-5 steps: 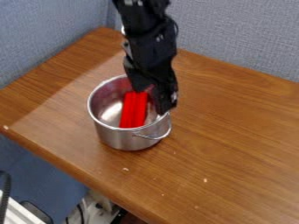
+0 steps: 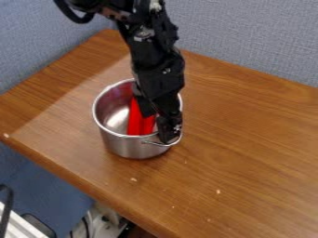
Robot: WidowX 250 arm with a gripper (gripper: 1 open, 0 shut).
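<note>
A steel pot stands near the left edge of the wooden table, with a red object inside it. My black gripper is down over the right part of the pot, beside the red object, which it partly hides. The dark body of the gripper hides whether anything is between its fingers.
The table is clear to the right and front. Grey-blue partition walls stand behind and at the left. Cables and some equipment lie below the table's left front edge.
My gripper has come down from above and behind the pot into its right part, now covering more of the red object. The pot has stayed in place.
</note>
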